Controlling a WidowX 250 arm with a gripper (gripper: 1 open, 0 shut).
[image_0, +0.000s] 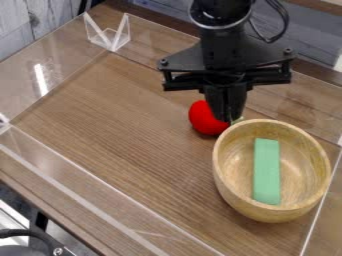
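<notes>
My black gripper (225, 100) hangs over a red round object (206, 120), partly hiding its top. Its fingers look shut, with nothing visible between them. Just right of and below the red object is a tan bowl (270, 208) holding a green block (267, 170).
The wooden table (107, 150) is clear to the left and in front. A small clear rack (107, 30) stands at the back left. A transparent wall runs along the back edge.
</notes>
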